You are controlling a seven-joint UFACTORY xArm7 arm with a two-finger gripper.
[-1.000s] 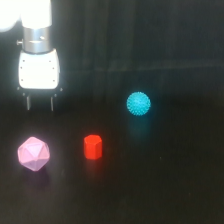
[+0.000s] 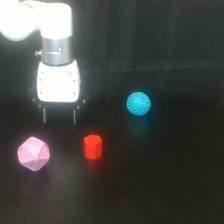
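Note:
My gripper (image 2: pixel 60 118) hangs at the upper left of the camera view, its white body above two thin dark fingers. They stand apart with nothing between them, so it is open. Below and to its left in the view is a pink many-faced ball (image 2: pixel 33 154). A small red block (image 2: pixel 93 147) with flat sides lies below and to the right of the fingers. Further right and higher in the picture is a blue, bumpy ball (image 2: pixel 138 103). The gripper appears apart from all three objects.
The dark, glossy table (image 2: pixel 150 180) faintly reflects the objects. Its right side and front are otherwise clear. Behind it hangs a dark, folded backdrop (image 2: pixel 150 45).
My gripper has moved right and down in the view, and looks larger. Its fingers remain apart. The pink ball, red block and blue ball have not moved.

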